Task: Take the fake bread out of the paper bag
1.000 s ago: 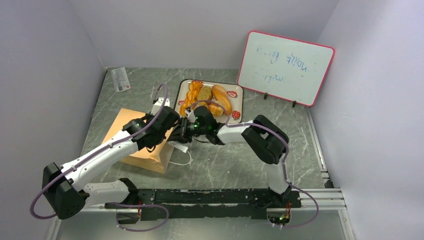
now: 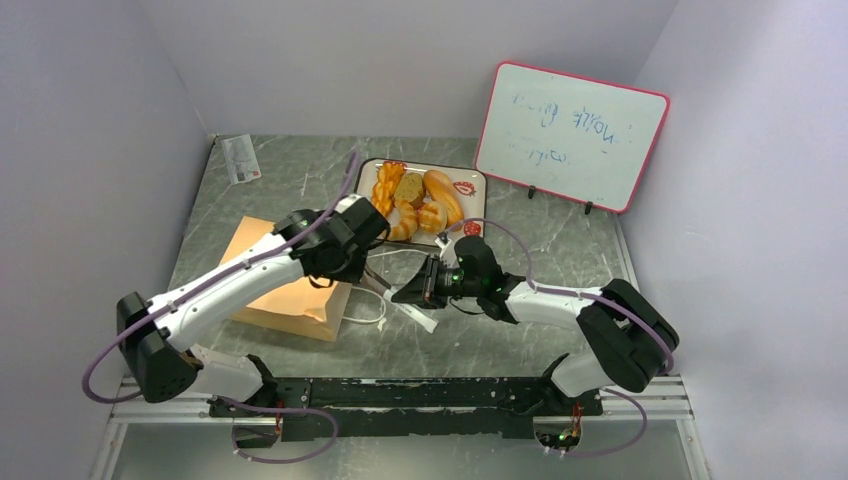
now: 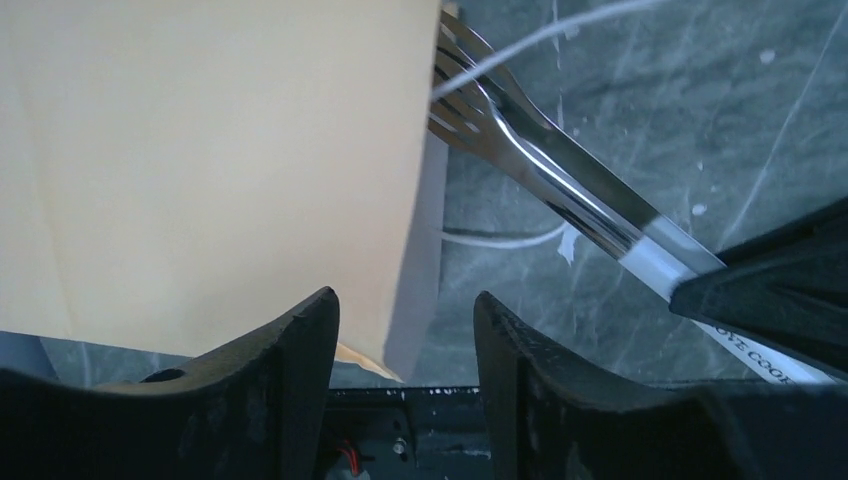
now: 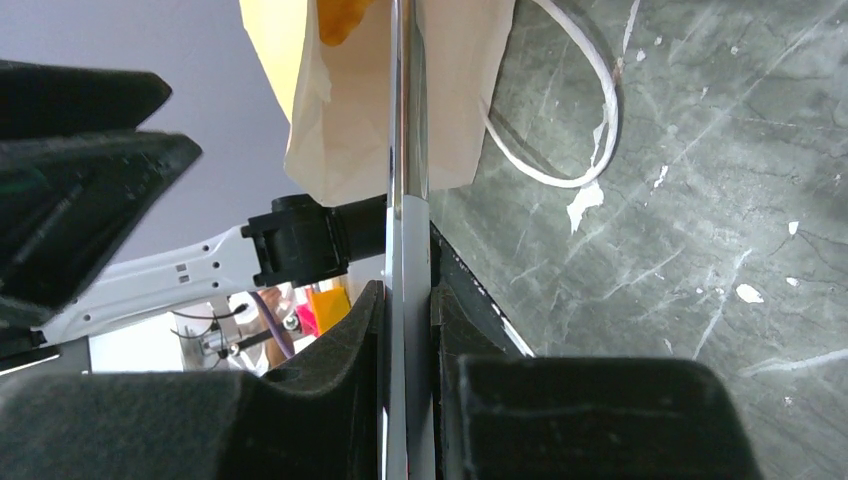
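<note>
The tan paper bag (image 2: 290, 290) lies on its side at the left, its mouth facing right. Metal tongs with a white handle (image 2: 415, 316) are in my right gripper, whose fingers close on them. In the left wrist view, the tongs' forked tips (image 3: 468, 118) are at the bag's mouth. An orange-brown bit of fake bread (image 4: 340, 18) shows inside the bag beside the tongs; whether they grip it cannot be told. Above the bag's right edge, my left gripper has its fingers apart with nothing held between them.
A tray (image 2: 478, 190) with several fake breads stands behind the grippers. White bag cord (image 4: 612, 110) loops on the table by the mouth. A whiteboard (image 2: 570, 135) leans at the back right. The front right of the table is clear.
My right gripper has drawn the tongs rightward from the bag's mouth, showing more of them. The left gripper has shifted right, toward the bag's right edge. The bag stays about where it was.
</note>
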